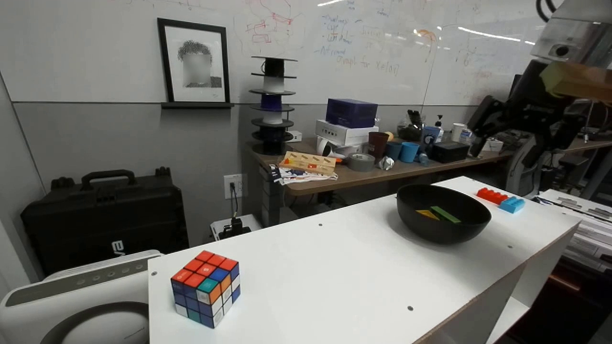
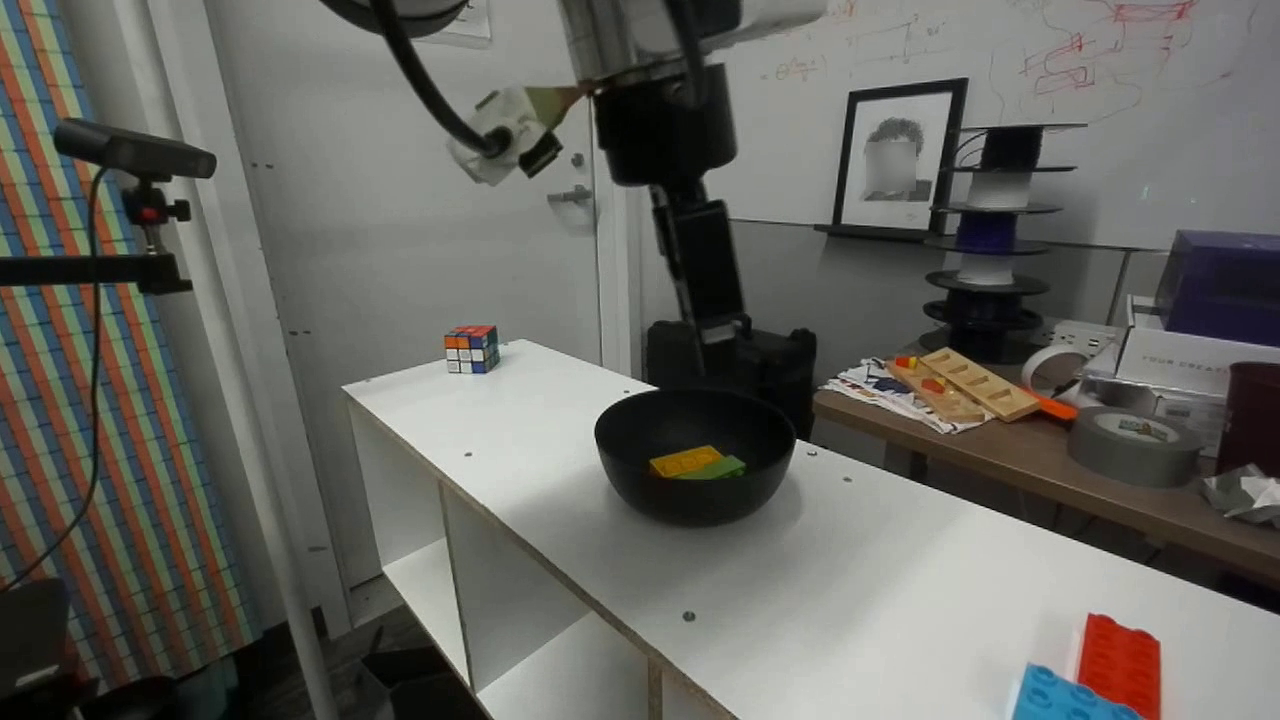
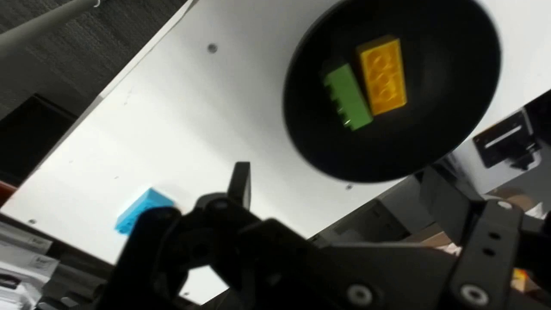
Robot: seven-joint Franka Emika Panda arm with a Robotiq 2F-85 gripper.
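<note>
Inside the black bowl (image 1: 419,229) lie a green brick (image 3: 349,98) and a yellow brick (image 3: 383,77), side by side. A red brick (image 1: 491,195) and a blue brick (image 1: 512,204) sit close together on the white tabletop beyond the bowl. In the wrist view only the blue brick (image 3: 142,209) shows clearly; the red one is hidden behind the gripper. My gripper is open, its fingers wide apart and nothing between them. In exterior view 1 the gripper (image 1: 505,154) hangs above the table's far end, higher than the bricks.
A Rubik's cube (image 1: 206,288) rests at the opposite end of the white table (image 1: 321,269), with bare surface between it and the bowl. A cluttered brown desk (image 1: 312,186) runs alongside, carrying tape, cups and boxes. Open shelves lie beneath the tabletop.
</note>
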